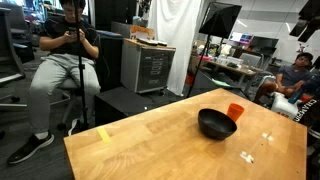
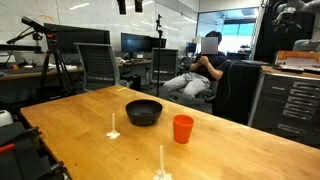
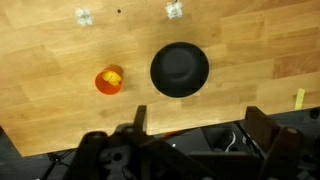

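Note:
A round black bowl [image 1: 217, 124] rests upright on the wooden table, and in the wrist view the bowl [image 3: 180, 69] looks empty. Beside it stands an orange-red cup [image 2: 183, 129]. Seen from above, the cup [image 3: 103, 86] has something yellow inside, too small to identify. My gripper is high above the table, its fingers spread wide at the bottom of the wrist view with nothing between them. It touches neither the bowl nor the cup. Only dark parts of it reach into the top of the second exterior view.
Two small white pieces with upright sticks [image 2: 161, 164] stand on the table [image 2: 80, 115] near the cup and bowl. A strip of yellow tape [image 3: 299, 99] lies by one table edge. Much of the tabletop is bare. A seated person [image 1: 65, 65] is beyond the table.

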